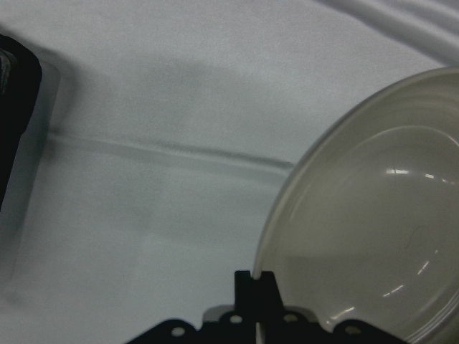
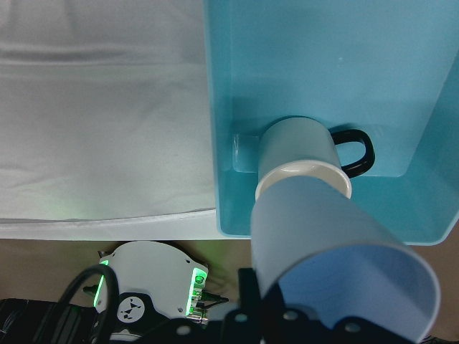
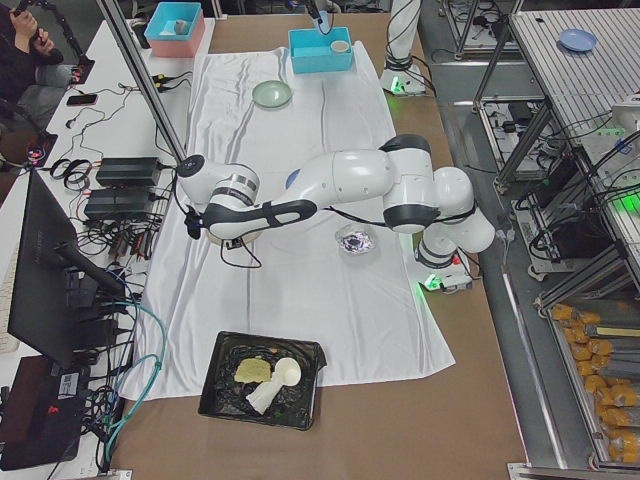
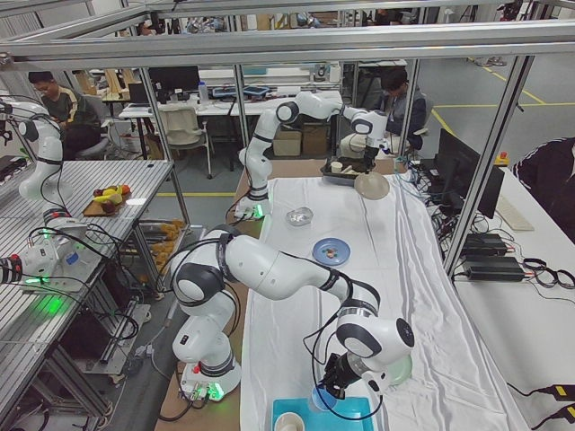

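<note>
My left gripper is shut on the rim of a beige plate (image 1: 373, 208), lifted over the white cloth (image 4: 377, 233); in the camera left view the arm mostly hides it. My right gripper is shut on a light blue cup (image 2: 323, 222), held above a blue bin (image 2: 344, 64), in which a mug (image 2: 294, 143) with a black handle lies. A blue plate (image 4: 331, 251) rests mid-table, and a green plate (image 3: 271, 94) near the bin.
A black tray (image 3: 225, 400) with a cloth and a white item stands at one end. A crinkled clear object (image 3: 355, 239) lies on the cloth. Monitor and cables line one side.
</note>
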